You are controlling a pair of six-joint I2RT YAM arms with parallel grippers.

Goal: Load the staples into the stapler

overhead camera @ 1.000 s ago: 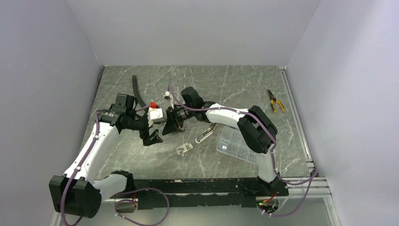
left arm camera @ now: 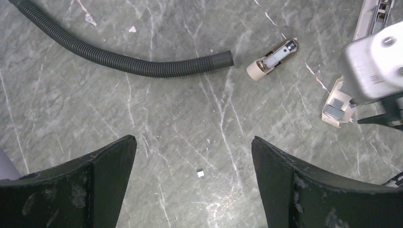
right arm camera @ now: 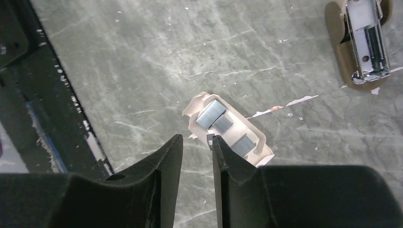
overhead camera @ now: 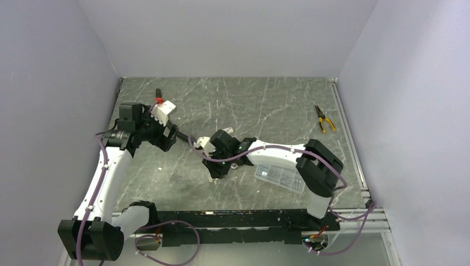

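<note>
In the right wrist view, a small pale tray [right arm camera: 260,160] holds a few grey staple blocks [right arm camera: 211,114]. My right gripper is above it with its fingers part open and a gap between the tips. A small grey piece shows right at one fingertip; whether it touches is unclear. At the upper right lies a stapler with a metal magazine [right arm camera: 367,42]. The same stapler [left arm camera: 273,59], brown and metal, rests by the hose end in the left wrist view. My left gripper stands wide open over bare table, nothing between its fingers.
A black ribbed hose [left arm camera: 142,66] crosses the left side. The clear compartment box [overhead camera: 281,178] lies partly under the right arm, and yellow-handled pliers [overhead camera: 324,119] sit far right. One tiny white piece [left arm camera: 200,174] lies below the left gripper. The back middle is free.
From beside the left gripper, my right gripper has swung toward the table's front and now covers most of the tray. My left gripper has drawn back up and left, away from the middle.
</note>
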